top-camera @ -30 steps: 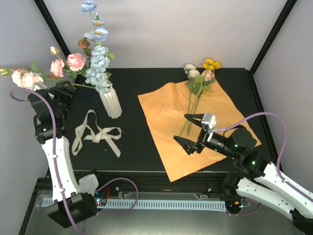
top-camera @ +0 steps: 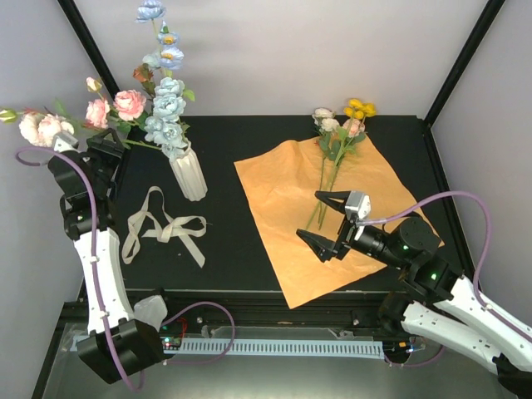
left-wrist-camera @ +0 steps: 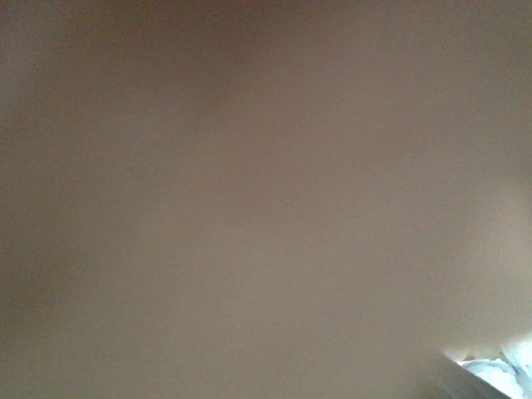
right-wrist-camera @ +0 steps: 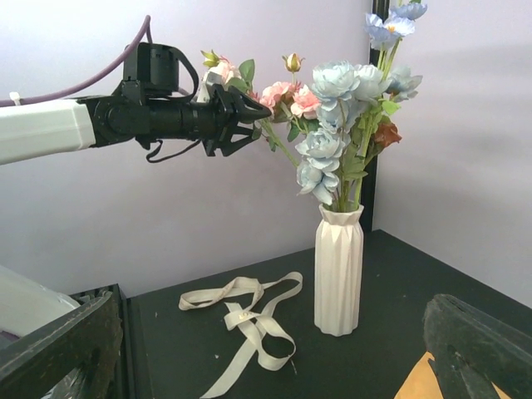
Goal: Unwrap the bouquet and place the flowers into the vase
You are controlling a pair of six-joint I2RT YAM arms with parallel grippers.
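Observation:
A white ridged vase (right-wrist-camera: 337, 274) holds blue and pink flowers (top-camera: 169, 106), leaning out to the left. My left gripper is raised beside the pink blooms (top-camera: 129, 105); its fingers look apart, though whether anything lies between them is unclear. The left wrist view is mostly blurred and blocked. My right gripper (top-camera: 312, 220) stands open above orange paper (top-camera: 283, 249), where a small bunch of white, pink and yellow flowers (top-camera: 341, 133) lies with long green stems.
A loose cream ribbon (top-camera: 179, 229) lies left of the vase, toward the front. The dark table (top-camera: 224, 266) is bare between ribbon and paper. Walls and dark frame posts bound the back and sides.
My left arm has shifted very slightly at the flowers. The right arm is nearly still; the flowers and vase look about the same.

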